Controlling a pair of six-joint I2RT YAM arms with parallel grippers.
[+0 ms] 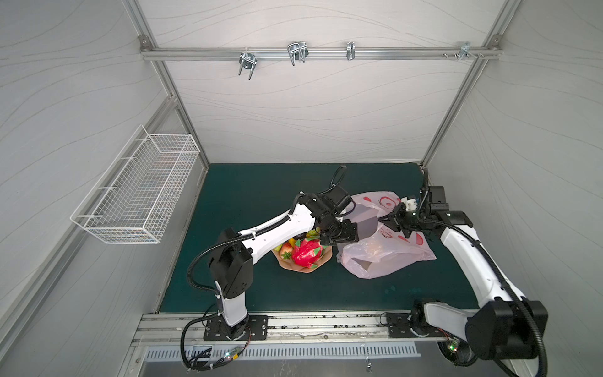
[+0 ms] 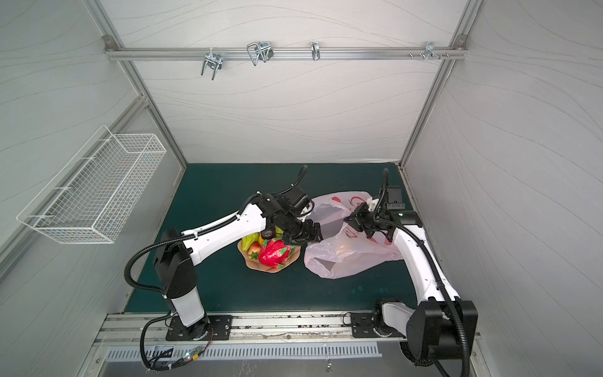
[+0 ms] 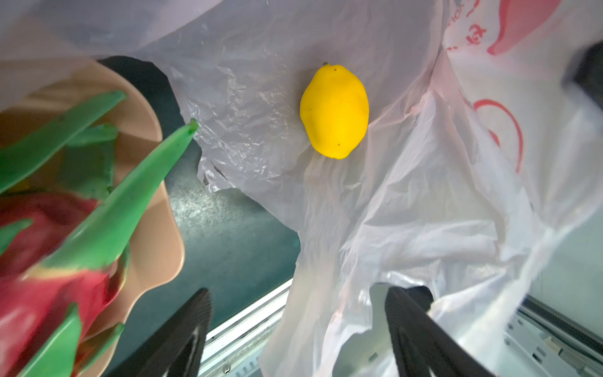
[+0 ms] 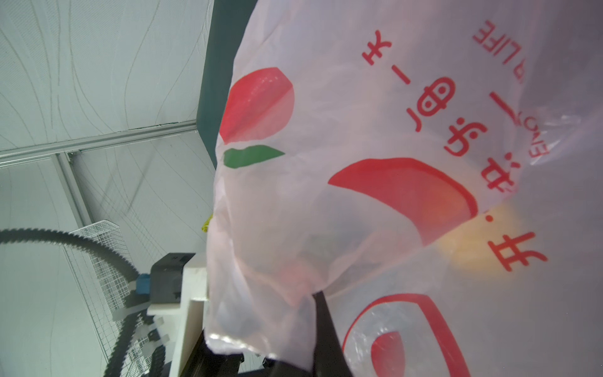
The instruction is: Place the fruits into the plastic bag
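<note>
Inside the plastic bag (image 3: 251,125) rests a yellow lemon (image 3: 334,112). My left gripper is open at the bag's mouth, its fingers wide apart and no fruit between them. In the left wrist view, the fruit basket (image 3: 176,245) with a red dragon fruit (image 3: 44,251) lies to the left. The top left view shows the dragon fruit (image 1: 306,253) beside other fruits, partly covered by the left arm. My right gripper is shut on the bag's edge, holding the mouth up; the plastic hides part of its fingers.
A white wire basket (image 1: 141,188) hangs on the left wall, away from the work. The fruit basket (image 2: 271,269) stands close against the bag's open side. Green table surface (image 1: 263,182) is clear at the back left.
</note>
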